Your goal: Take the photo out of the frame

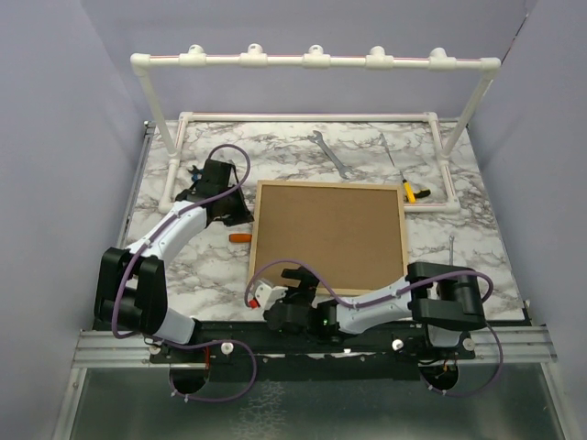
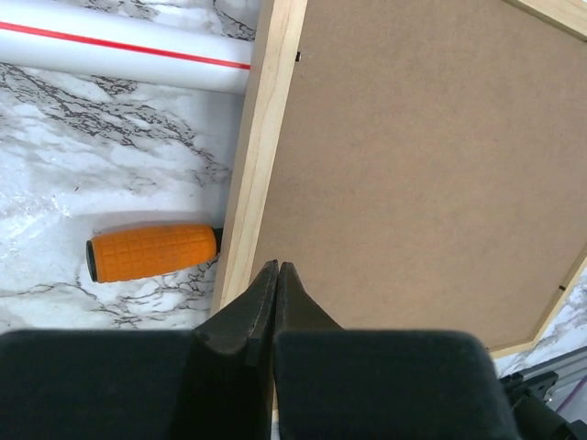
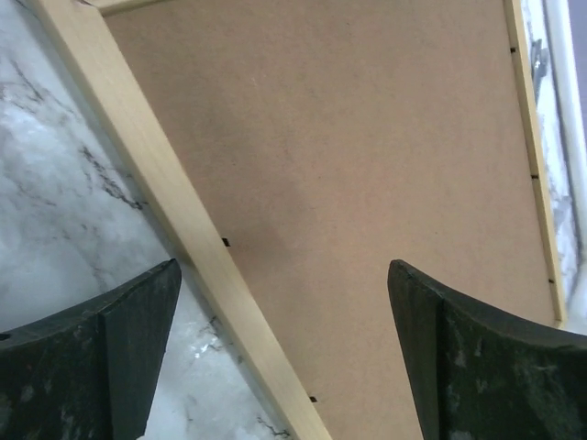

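The wooden frame (image 1: 404, 240) lies back side up on the marble table, its brown backing board (image 1: 328, 234) filling the inside. At its left bar my left gripper is shut, the fingertips meeting with nothing between them; the bar (image 2: 260, 128) runs just to their left, outside them. My right gripper is open above the front bar (image 3: 193, 225), one finger over the marble and the other over the board. Small dark tabs (image 3: 226, 242) show along the frame's inner edge. The photo itself is not visible.
An orange-handled tool (image 2: 154, 252) lies beside the left bar, its shaft hidden. A white pipe stand (image 1: 312, 117) surrounds the back. A wrench (image 1: 328, 154) and a yellow-black tool (image 1: 409, 191) lie behind and right. Bare marble (image 1: 204, 284) shows at front left.
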